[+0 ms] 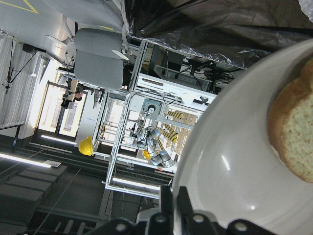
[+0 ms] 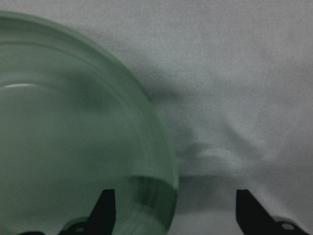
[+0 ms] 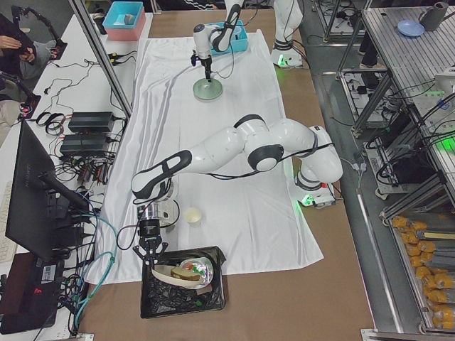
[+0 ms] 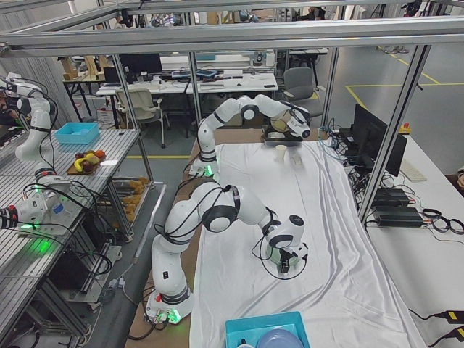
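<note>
My left gripper (image 3: pixel 151 254) is shut on the rim of a white plate (image 1: pixel 225 142), tilted over a black-lined bin (image 3: pixel 153 298). A bread slice (image 1: pixel 298 127) lies on the plate; a foil dish with red and green bits (image 3: pixel 198 268) is in the bin. At the far end, my right gripper stands open over the rim of a green plate (image 2: pixel 73 137) lying on the white cloth.
A cream cup (image 3: pixel 192 217) stands on the cloth near the bin. A blue tray (image 4: pixel 246 330) holds dishes behind the right gripper. The middle of the cloth (image 3: pixel 199 128) is clear.
</note>
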